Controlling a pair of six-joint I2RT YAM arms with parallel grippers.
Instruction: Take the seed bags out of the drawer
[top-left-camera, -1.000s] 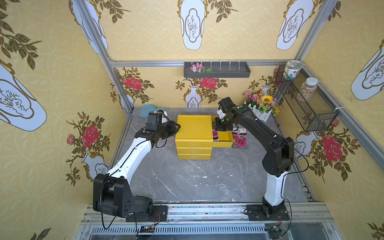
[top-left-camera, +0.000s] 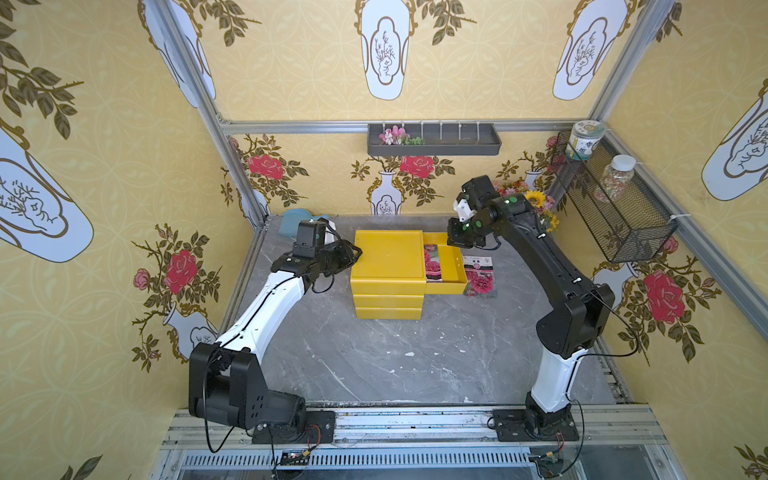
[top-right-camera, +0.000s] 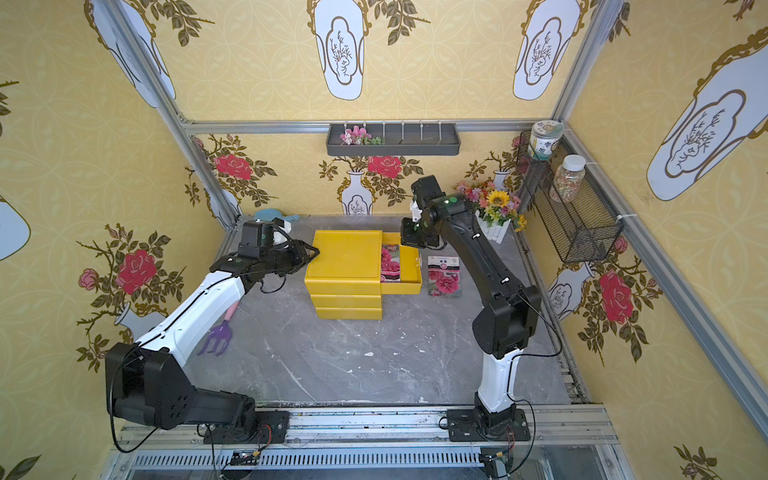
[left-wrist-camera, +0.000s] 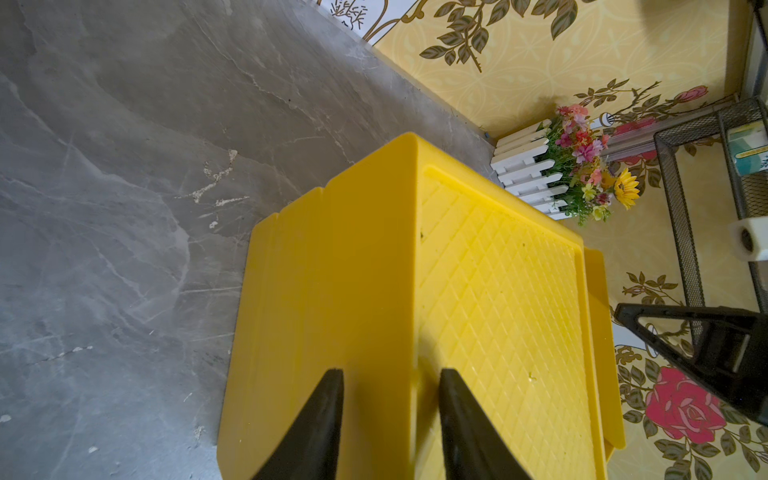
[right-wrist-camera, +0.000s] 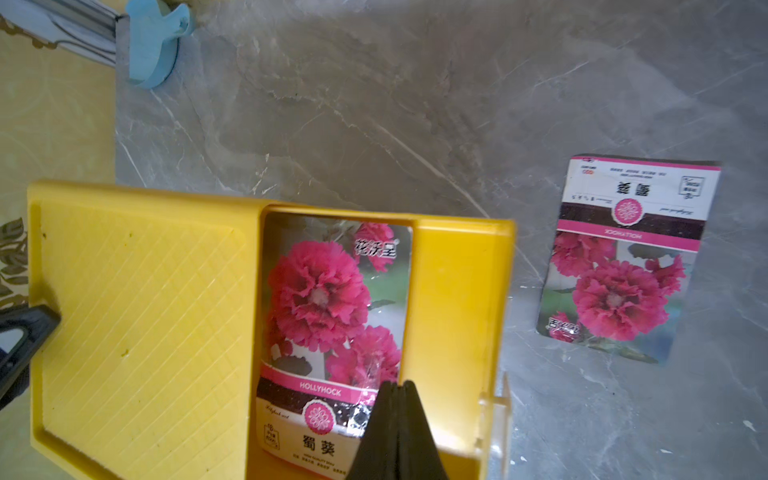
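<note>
A hollyhock seed bag (right-wrist-camera: 320, 308) with pink flowers lies in the pulled-out drawer (right-wrist-camera: 456, 320) of the yellow cabinet (top-left-camera: 389, 254). A second, similar seed bag (right-wrist-camera: 620, 256) lies on the table to the drawer's right. My right gripper is shut, with nothing visible between its fingers. In the top left view it hangs over the drawer's rear right, apart from the bag inside. My left gripper has its fingers spread at the cabinet's upper left edge, one fingertip seemingly against the yellow surface.
The flower pot (top-right-camera: 493, 216) stands behind the right arm. A wire basket (top-left-camera: 620, 192) with jars hangs on the right wall. Toward the back left is a blue object (top-left-camera: 296, 221), and a purple fork (top-right-camera: 216, 338) lies front left. Table room is free in front.
My right gripper has risen and moved right and back from over the drawer. The left arm has barely moved.
</note>
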